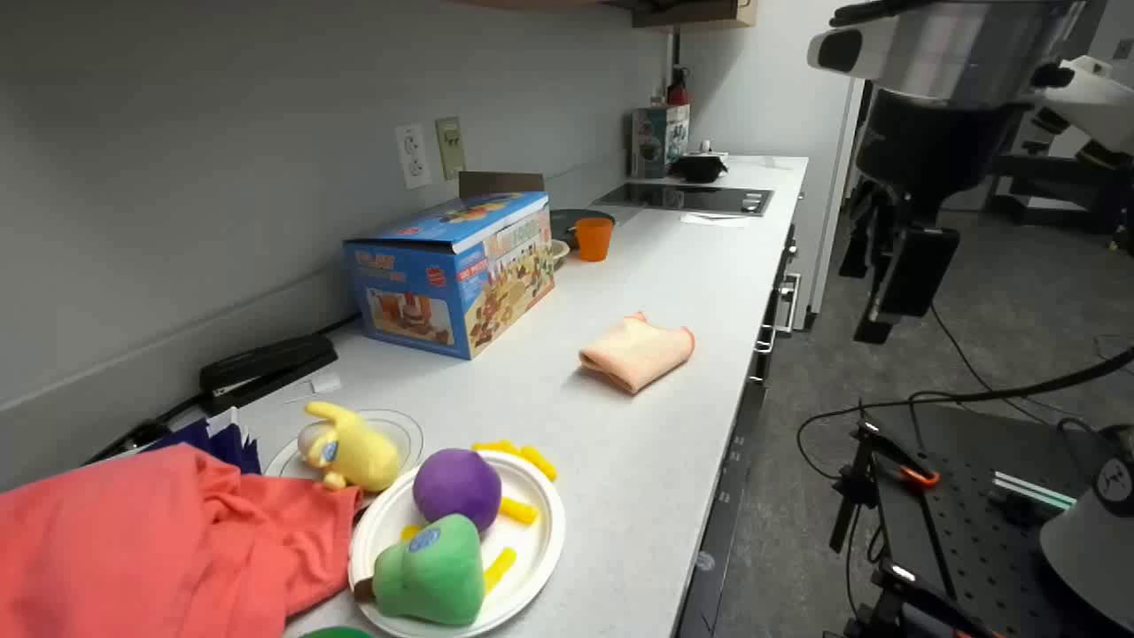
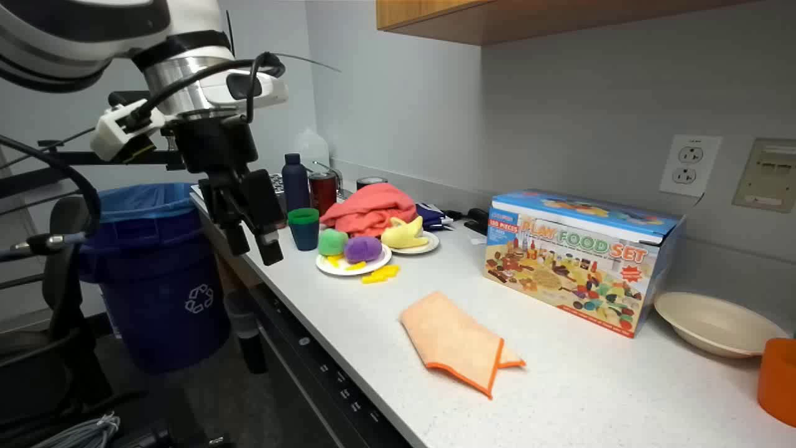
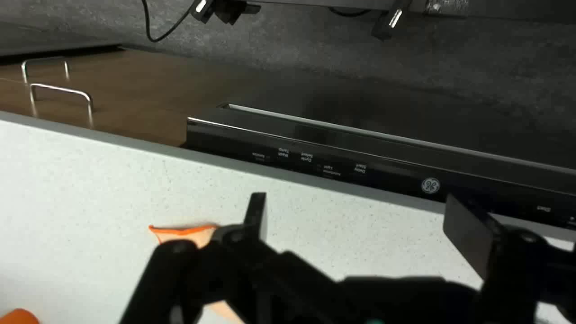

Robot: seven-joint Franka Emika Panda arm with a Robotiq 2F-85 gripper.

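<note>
My gripper is open and empty, its two fingers wide apart in the wrist view. In exterior view 1 the gripper [image 1: 873,287] hangs in the air to the right of the counter edge. A folded peach cloth [image 2: 455,340] with orange trim lies on the counter, apart from the gripper; in the wrist view the cloth [image 3: 186,234] is partly hidden behind a finger. On a white plate [image 1: 547,553] rest a green plush pear [image 1: 431,574], a purple plush ball [image 1: 457,489] and yellow pieces. A yellow plush toy [image 1: 361,452] sits on another plate behind.
A play food box [image 2: 574,261] stands by the wall, with a beige bowl [image 2: 716,325] and orange cup [image 2: 780,381] beside it. A red cloth [image 2: 373,205], green cup [image 2: 303,228] and dark bottle [image 2: 295,183] occupy the far end. Counter around the peach cloth is clear.
</note>
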